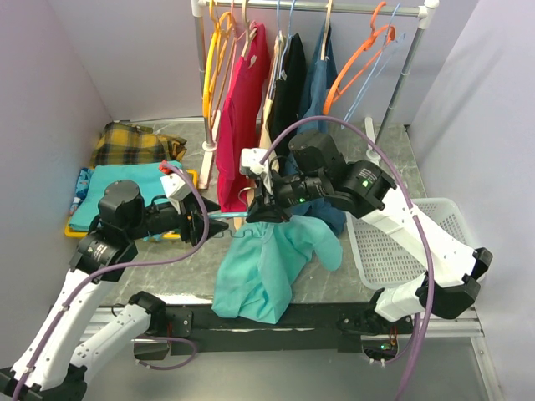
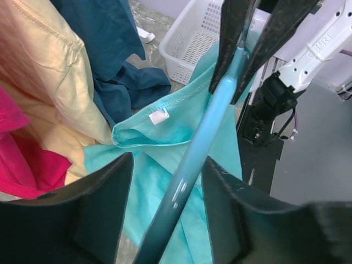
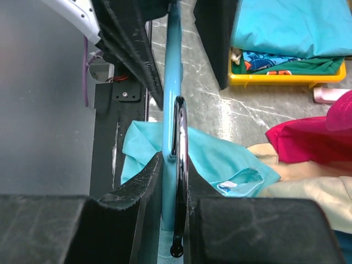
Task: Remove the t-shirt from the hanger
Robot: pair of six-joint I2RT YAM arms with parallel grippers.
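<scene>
A light blue hanger [image 2: 202, 142] runs level between my two grippers, crossing the fingers of both. My left gripper [image 1: 219, 219] is at its left end, my right gripper [image 1: 259, 200] at its right; how firmly either finger closes on it is unclear. In the right wrist view the hanger [image 3: 169, 137] and its metal part stand between the near fingers. The turquoise t-shirt [image 1: 267, 276] hangs and lies just below the hanger over the counter's front edge; whether it still touches the hanger is unclear.
Clothes [image 1: 242, 117] and empty hangers [image 1: 355, 63] hang on the rack behind. A white basket [image 1: 376, 251] stands at right, a yellow tray [image 1: 171, 236] with folded clothes at left. Grey counter [image 1: 167, 276] shows at front left.
</scene>
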